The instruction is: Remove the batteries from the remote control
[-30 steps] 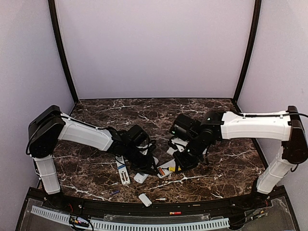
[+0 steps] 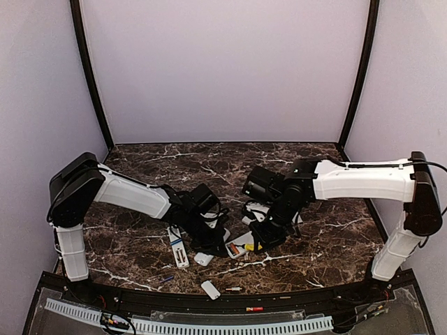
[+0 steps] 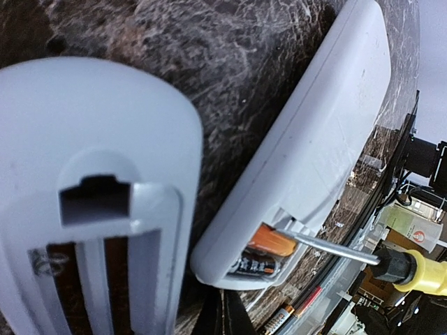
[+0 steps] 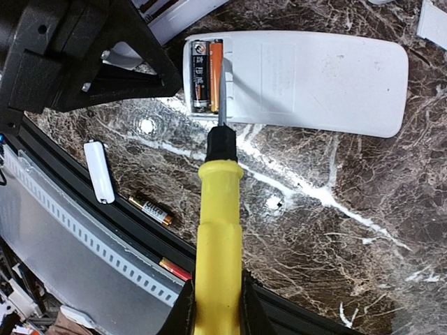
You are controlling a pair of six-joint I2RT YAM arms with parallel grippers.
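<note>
A white remote (image 4: pixel 314 84) lies with its battery bay open, holding a black battery (image 4: pixel 200 77) and an orange battery (image 4: pixel 216 56). My right gripper is shut on a yellow-handled screwdriver (image 4: pixel 218 209), whose metal tip is in the bay beside the orange battery. My left gripper is shut at the bay's end of the remote, nothing visible between its fingers. In the left wrist view another remote (image 3: pixel 84 139) with an open compartment lies alongside.
Near the front edge lie a small white cover (image 4: pixel 99 171), a loose battery (image 4: pixel 150 208) and a red item (image 4: pixel 174 269). The rear of the marble table (image 2: pixel 223 160) is clear.
Both arms have shifted slightly in the top view; the screwdriver stays at the remote's battery bay.
</note>
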